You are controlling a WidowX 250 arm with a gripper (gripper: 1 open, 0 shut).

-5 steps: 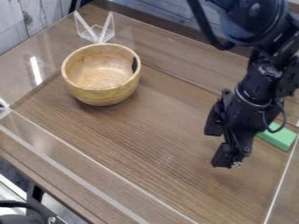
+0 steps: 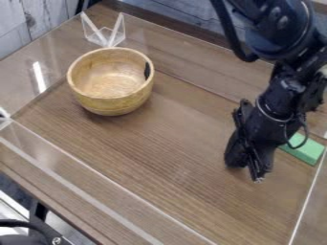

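My gripper (image 2: 246,155) is low over the right part of the wooden table, pointing down, its black fingers drawn together and shut. I see nothing held, though the tips are dark and hard to make out. A green object (image 2: 307,148) lies just right of the gripper, partly hidden behind it. A wooden bowl (image 2: 109,91) stands at the upper left of the table, well apart from the gripper.
A clear plastic item (image 2: 105,31) is at the back left beside the table's edge. The middle and front of the table (image 2: 141,177) are bare. Black cables show at the lower left.
The gripper's fingers have closed from a wider spread. The bowl and the green object stay where they were.
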